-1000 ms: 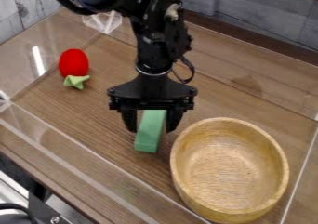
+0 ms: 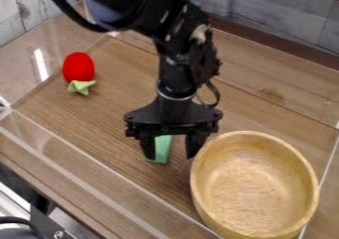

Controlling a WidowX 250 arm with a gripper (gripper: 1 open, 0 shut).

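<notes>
My gripper [image 2: 172,132] hangs low over the middle of the table, its dark fingers on either side of a green block [image 2: 161,149], which is partly hidden by the gripper. Whether the fingers grip the block or only surround it cannot be told. A large wooden bowl [image 2: 255,188] sits right beside the gripper at the front right.
A red object [image 2: 77,66] with a small green piece [image 2: 79,87] lies at the left. The wooden table [image 2: 79,134] is clear at the front left and back right. Its left edge borders a grey wall.
The gripper has shifted slightly since about a second ago, and less of the green block shows now. The bowl appears slightly shifted in view.
</notes>
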